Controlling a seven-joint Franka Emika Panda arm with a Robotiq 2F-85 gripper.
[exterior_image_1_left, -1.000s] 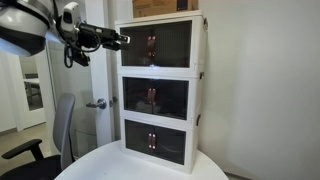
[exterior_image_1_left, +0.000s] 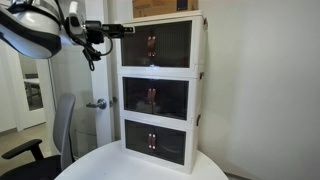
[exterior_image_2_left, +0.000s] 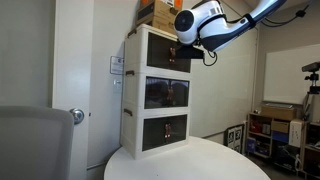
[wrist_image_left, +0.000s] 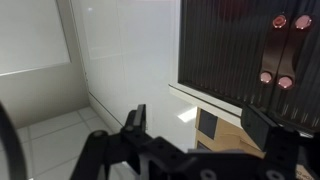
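Observation:
My gripper (exterior_image_1_left: 128, 31) is level with the upper part of the top compartment, in front of its dark doors. In the wrist view the gripper is open, its two fingers wide apart with nothing held between them. The white cabinet (exterior_image_1_left: 127, 71) stands upright as a stack of three compartments, each with dark double doors that look shut. Reddish-brown handles (exterior_image_1_left: 151, 46) sit at the middle of the top doors. Close up, a handle (wrist_image_left: 285, 82) shows right of the gripper. Whether any finger touches the cabinet, I cannot tell.
The stack stands on a round white table (exterior_image_2_left: 205, 165), whose front area is bare. Cardboard boxes (exterior_image_2_left: 158, 15) rest on top of the cabinet. A grey chair (exterior_image_1_left: 63, 125) and a door with a handle are at the left; shelving (exterior_image_2_left: 272, 130) stands far right.
Compared with one second ago, the arm and gripper are higher and shifted slightly right, toward the top compartment. The cabinet has not moved.

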